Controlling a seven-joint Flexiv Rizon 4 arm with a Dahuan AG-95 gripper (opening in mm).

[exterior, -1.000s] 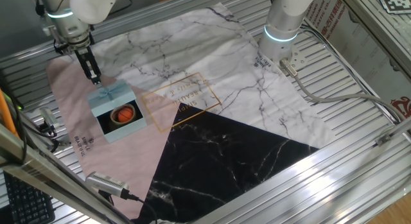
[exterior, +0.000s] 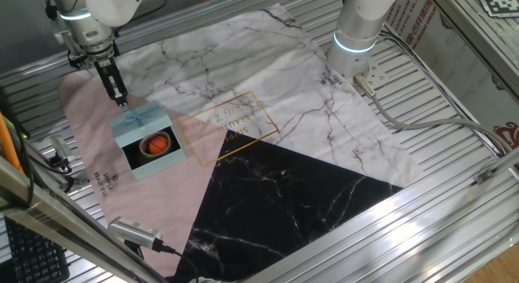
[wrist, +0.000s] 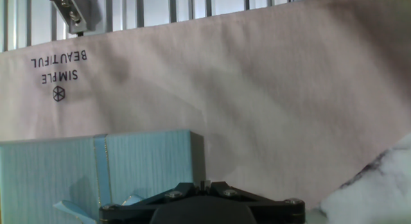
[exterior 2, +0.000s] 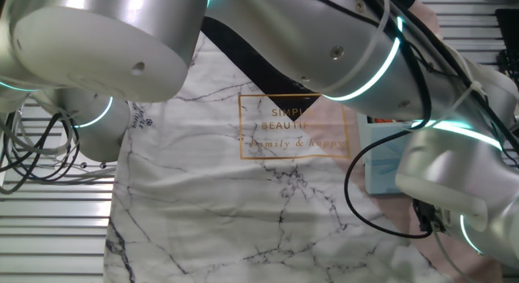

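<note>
A light blue gift box stands on the pink part of the mat, its front part uncovered. Its lid, with a ribbon bow, covers the rear part; whether it is attached cannot be told. Inside the box, a small orange basketball sits in a round tan holder. My gripper points down just behind the lid, close to its rear edge. In the wrist view the gripper is shut, nothing showing between its fingertips, and the ribboned lid lies to the lower left. Contact with it cannot be told.
The marble and black parts of the mat are clear. A silver device with a cable stands by the mat's front left edge. The robot's base stands at the back right. My arm partly covers the box in exterior view 2.
</note>
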